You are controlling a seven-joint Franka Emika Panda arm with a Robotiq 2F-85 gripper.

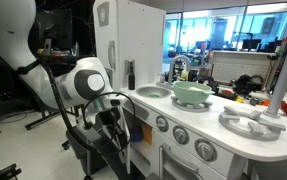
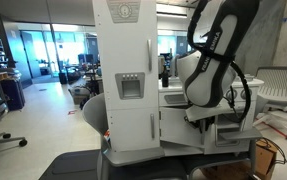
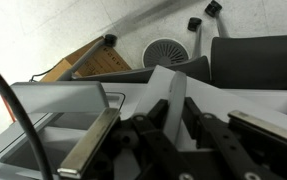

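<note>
My gripper (image 1: 120, 133) points down low in front of the toy kitchen's cabinet (image 1: 188, 145), on its left side. In the wrist view a narrow, shiny grey piece (image 3: 174, 100) rises from the middle of the dark gripper parts, and the gripper is shut on it. What that piece belongs to is unclear, and its lower end is hidden. A pale panel (image 3: 218, 97) lies just behind it. From the second exterior view, the gripper (image 2: 200, 122) is dark against the kitchen's front, and its fingertips are hard to make out.
A green pot (image 1: 191, 95) stands on the white countertop (image 1: 248, 139), near a grey stove grate (image 1: 251, 122). The tall white fridge (image 2: 131, 75) stands beside the arm. A brown box (image 3: 78, 62) lies on the floor, which has open room.
</note>
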